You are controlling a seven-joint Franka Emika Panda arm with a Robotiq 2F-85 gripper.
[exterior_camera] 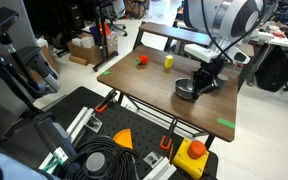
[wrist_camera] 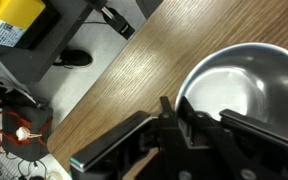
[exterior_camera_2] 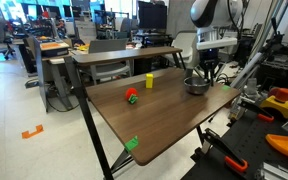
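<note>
A dark metal pot (exterior_camera: 185, 89) with a shiny grey inside is at the right half of the wooden table (exterior_camera: 156, 88). My gripper (exterior_camera: 201, 91) is shut on the near side of its rim. In the wrist view the pot's pale grey interior (wrist_camera: 229, 90) fills the right side, and the dark fingers (wrist_camera: 212, 133) meet its edge at the bottom. Exterior view 2 shows the pot (exterior_camera_2: 195, 84) near the table's right edge, below the arm. Whether its base touches the wood or hangs slightly above, I cannot tell.
A yellow block (exterior_camera: 168, 61) and a red-and-green item (exterior_camera_2: 132, 96) stand toward the table's left and back. A raised shelf (exterior_camera_2: 119, 54) runs along the back edge. The front left of the tabletop is clear.
</note>
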